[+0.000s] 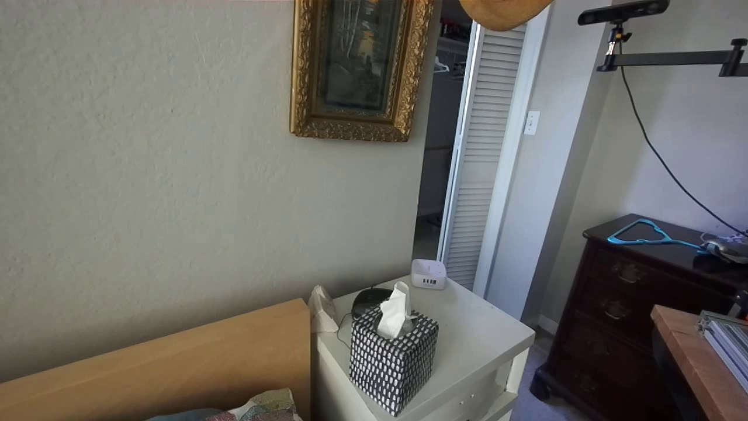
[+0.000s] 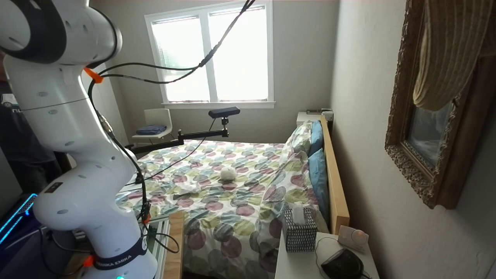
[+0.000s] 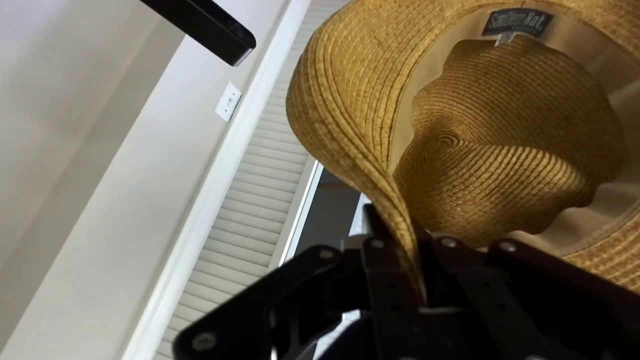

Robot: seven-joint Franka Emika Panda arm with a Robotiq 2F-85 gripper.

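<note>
A tan woven straw hat (image 3: 360,90) fills the upper right of the wrist view, its hollow crown and inner label facing the camera. My gripper is shut on the hat's brim, which runs down between the dark fingers. Only a bit of the hat (image 1: 506,10) shows at the top edge of exterior view 1. In exterior view 2 part of the hat (image 2: 448,55) hangs at the upper right, in front of the framed picture. The gripper itself is out of sight in both exterior views.
A gold-framed picture (image 1: 303,70) hangs on the wall near the hat. Below stands a white nightstand (image 1: 484,323) with a tissue box (image 1: 392,358). A camera on an arm (image 1: 624,11) juts in at right. The louvred closet door (image 1: 484,154) stands partly open.
</note>
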